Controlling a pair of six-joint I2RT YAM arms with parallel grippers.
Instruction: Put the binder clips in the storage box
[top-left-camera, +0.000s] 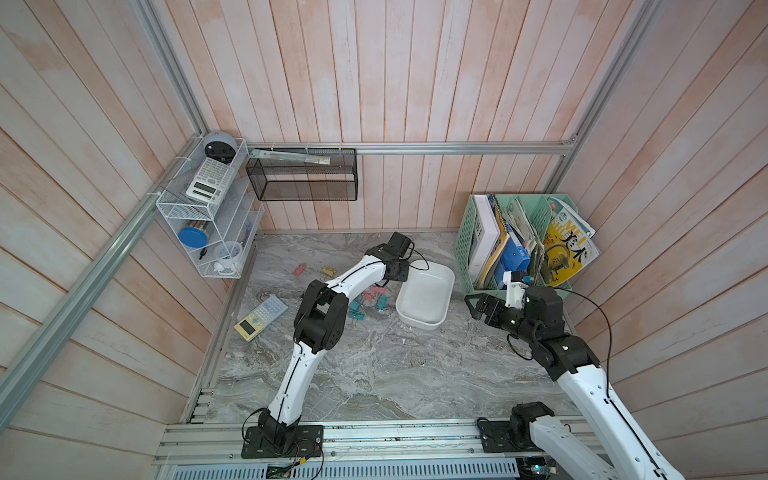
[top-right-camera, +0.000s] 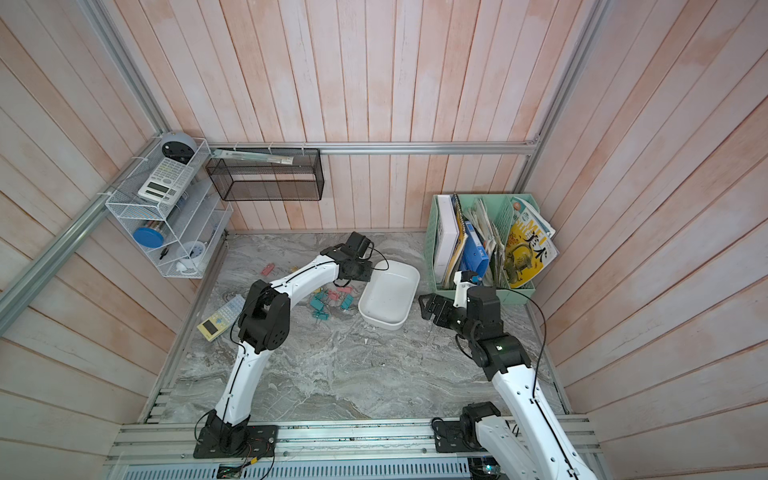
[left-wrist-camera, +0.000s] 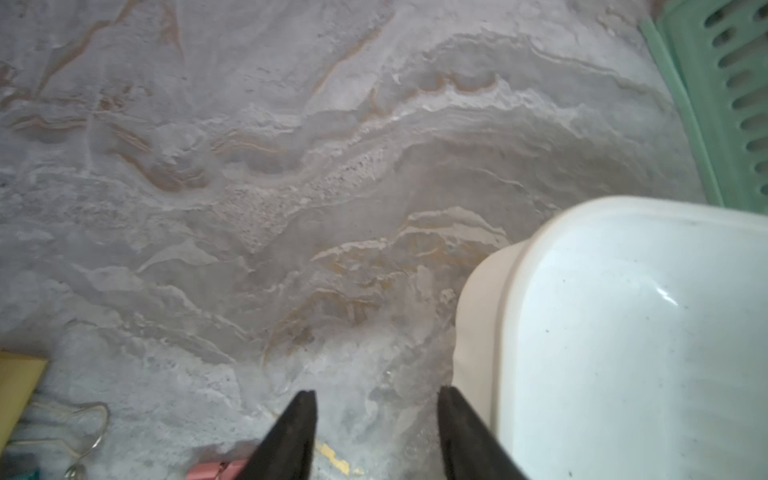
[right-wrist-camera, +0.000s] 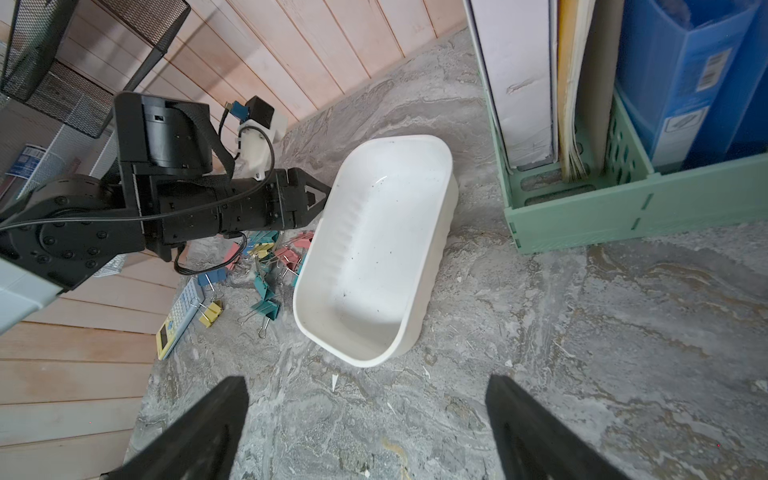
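The white storage box (top-left-camera: 425, 293) stands empty near the table's middle. Binder clips lie loose to its left: teal clips (top-left-camera: 355, 310), red clips (right-wrist-camera: 289, 257), a yellow clip (right-wrist-camera: 210, 313) and others, partly hidden by my left arm. At the box's left wall is my left gripper, its fingers apart with only tabletop between them; one finger is right beside that wall, contact unclear. A red clip (left-wrist-camera: 214, 470) shows next to the other finger. My right gripper is open and empty, above the table right of the box.
A green basket (right-wrist-camera: 584, 220) of books and folders stands right of the box. A calculator (top-left-camera: 261, 317) lies at the left, near a wire shelf (top-left-camera: 220, 200). The front of the table is clear.
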